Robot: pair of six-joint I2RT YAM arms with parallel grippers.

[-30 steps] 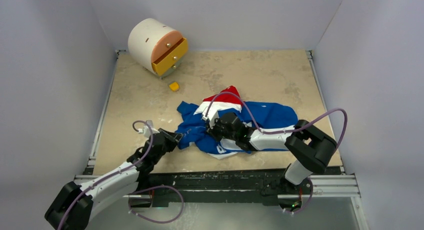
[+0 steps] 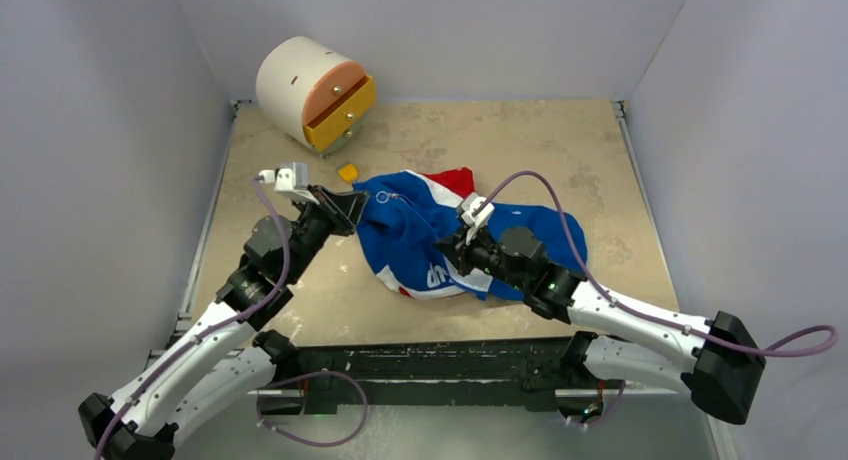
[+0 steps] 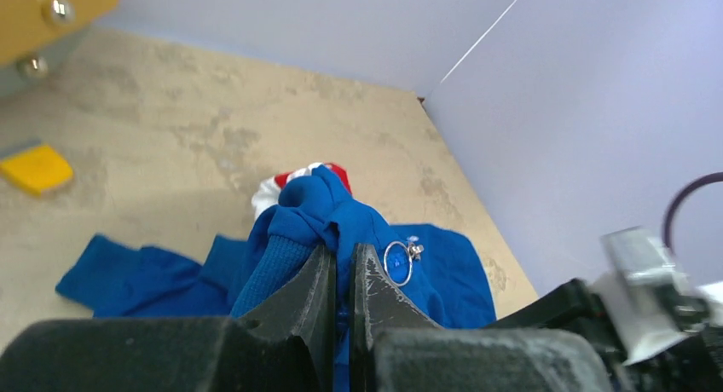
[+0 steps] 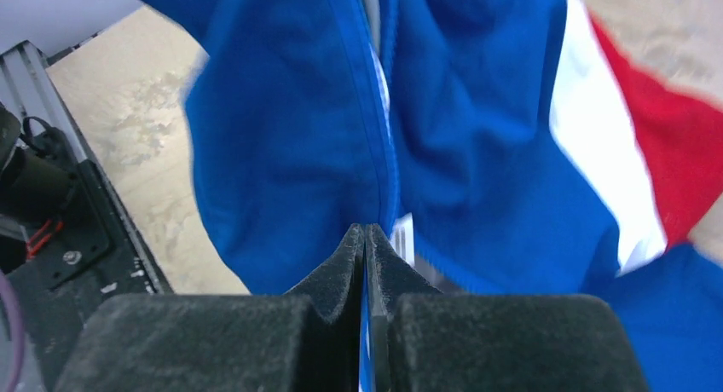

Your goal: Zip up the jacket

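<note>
A blue jacket [image 2: 405,235] with white and red panels lies rumpled on the table, its left part lifted. My left gripper [image 2: 358,208] is shut on a bunched fold of blue cloth [image 3: 311,209]. Just right of that grip, a metal ring [image 3: 397,264] hangs from a small fitting on the jacket, with no finger on it. Over the middle of the jacket, my right gripper [image 2: 440,248] is shut, and nothing shows between its fingertips. A long blue edge [image 4: 381,145] runs down behind those tips, beside a white tag-like strip [image 4: 403,237].
A cream barrel-shaped cabinet [image 2: 290,80] with a yellow drawer stands at the back left. Near the jacket's upper left lies a small yellow block [image 2: 348,172]. The bare table [image 2: 530,140] is clear at the back and right.
My left gripper has moved away from the table's front edge, drawing the jacket's left part up and back with it. The right gripper has shifted slightly right, away from the left one.
</note>
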